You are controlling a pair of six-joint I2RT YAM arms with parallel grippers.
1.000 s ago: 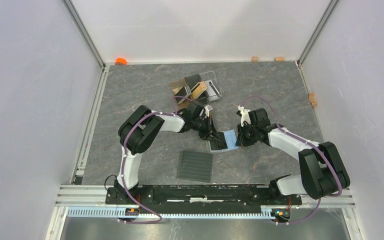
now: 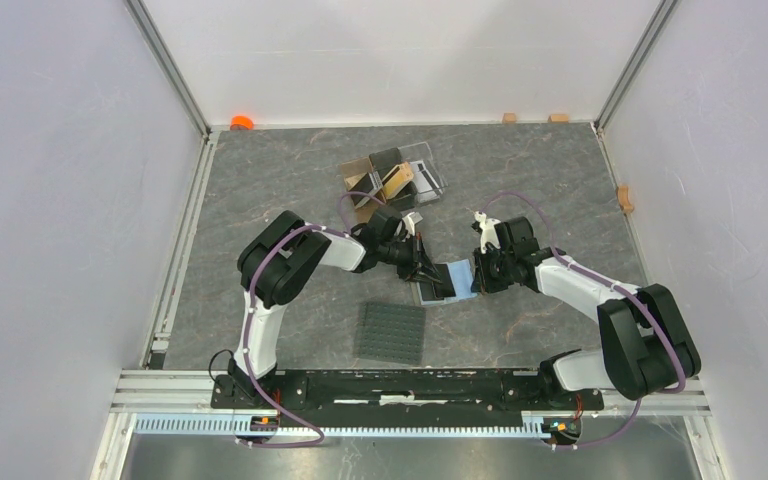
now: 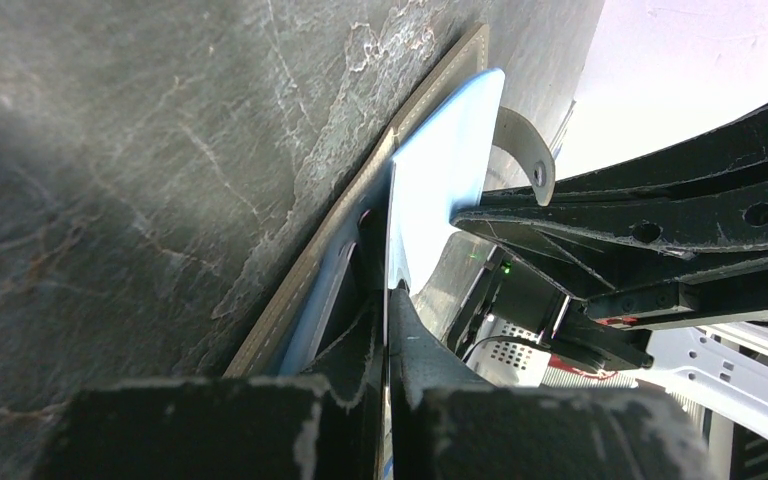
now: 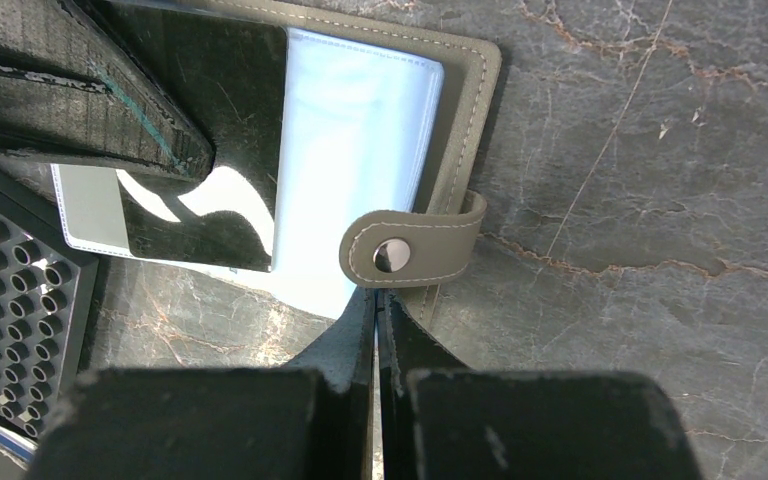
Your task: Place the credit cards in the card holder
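Observation:
The card holder [image 4: 450, 130] lies open on the table, a grey-brown stitched cover with clear bluish sleeves [image 4: 355, 140] and a snap strap [image 4: 410, 230]. A black card with a pale mark [image 4: 230, 245] lies over its left part, its right edge along a bluish sleeve. My left gripper is shut on this thin card, seen edge-on; whether the card's edge is inside the sleeve cannot be told. At the strap's lower edge, my right gripper is shut, with nothing visible between its fingers; contact with the sleeve is unclear.
A clear box [image 2: 430, 152] holding several cards stands behind the left gripper. In front of the holder lies a dark studded mat [image 2: 391, 333]. Both arms are close together over the holder, while the table's far right is bare.
Almost nothing differs. The left arm shifts very slightly around the holder; the right arm and the holder look still.

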